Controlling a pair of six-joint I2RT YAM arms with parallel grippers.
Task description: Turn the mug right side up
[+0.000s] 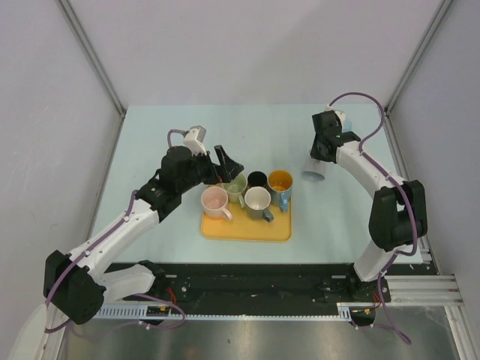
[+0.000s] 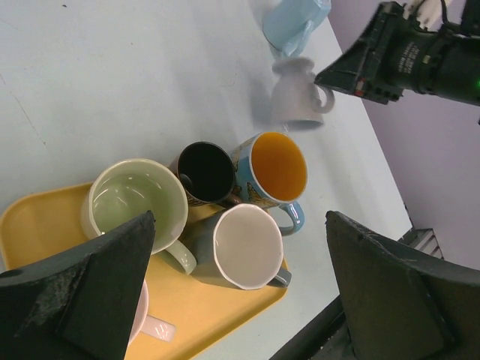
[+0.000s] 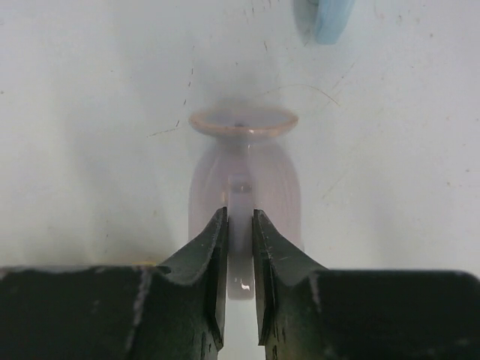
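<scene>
A white mug (image 2: 294, 96) is falling from my right gripper, rim downward with its handle toward the gripper. In the right wrist view the mug (image 3: 206, 187) appears blurred, its handle between the two fingertips of my right gripper, which is part open. The top view shows the mug (image 1: 314, 169) mostly under that gripper. My left gripper (image 1: 228, 166) stands open above the tray of mugs, with nothing held.
A yellow tray (image 1: 240, 231) holds several mugs, pink, green, black, white and orange inside, at the centre. A light blue mug (image 2: 296, 22) stands at the back right. The table between is clear.
</scene>
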